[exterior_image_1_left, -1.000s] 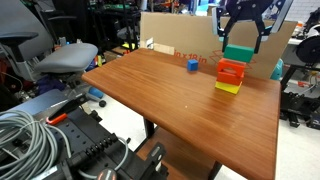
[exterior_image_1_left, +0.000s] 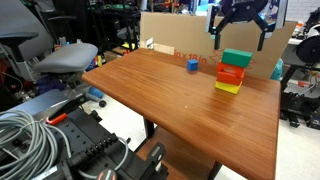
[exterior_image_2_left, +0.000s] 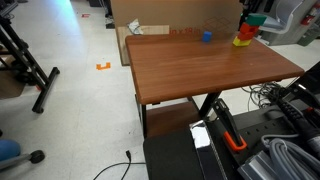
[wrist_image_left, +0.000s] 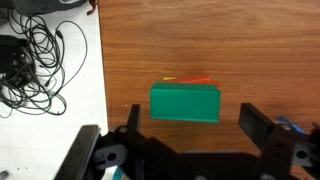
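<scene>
In exterior view 1 a green block (exterior_image_1_left: 236, 58) tops a stack on the wooden table (exterior_image_1_left: 160, 88). Beneath it come red blocks (exterior_image_1_left: 230, 73), with a yellow block (exterior_image_1_left: 228, 86) at the bottom. My gripper (exterior_image_1_left: 239, 40) is over the stack, its fingers spread wider than the green block. From the wrist, the green block (wrist_image_left: 185, 103) lies between the open fingers, with gaps on both sides. Slivers of red and yellow peek out along its upper edge. The stack's lower blocks are otherwise hidden there.
A small blue block (exterior_image_1_left: 193, 65) sits on the table left of the stack. A cardboard panel (exterior_image_1_left: 180, 35) stands along the far edge. Black cables (wrist_image_left: 38, 65) lie beyond the table edge. The table's near part is bare.
The green block was between the fingers and slightly higher a second ago. It has come down onto the red block, and the fingers have spread apart from it and risen a little.
</scene>
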